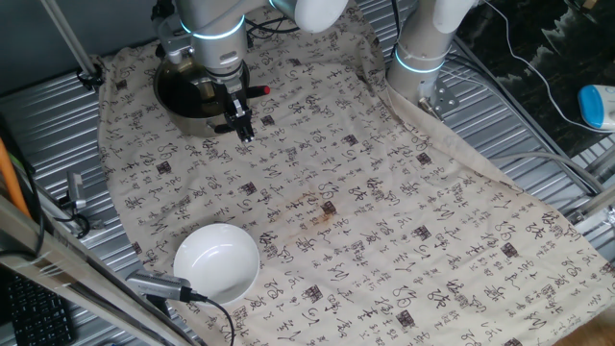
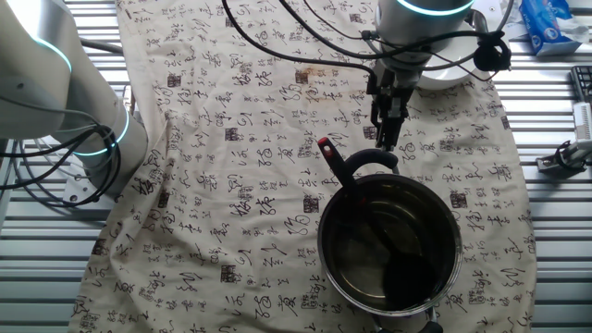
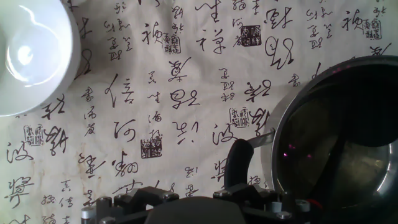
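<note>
A steel pot (image 2: 326, 242) stands on the cloth, its black loop handle (image 3: 238, 165) facing the gripper side. Inside it rests a black ladle (image 2: 407, 277), whose red-tipped handle (image 2: 339, 166) leans out over the rim beside that loop handle. A white bowl (image 1: 217, 261) sits apart from the pot and looks empty. My gripper (image 1: 246, 135) points down just off the pot's handle side. In the wrist view the gripper shows its two fingers spaced apart at the bottom edge, nothing visible between them; its lower parts are cut off.
Patterned cloth (image 1: 384, 240) covers the table, with wide free room between bowl and pot and towards the robot's base side. A grey camera (image 1: 159, 286) with a cable stands close to the bowl. Cables (image 2: 305, 60) hang along the arm. A blue packet (image 2: 552, 28) lies off the cloth.
</note>
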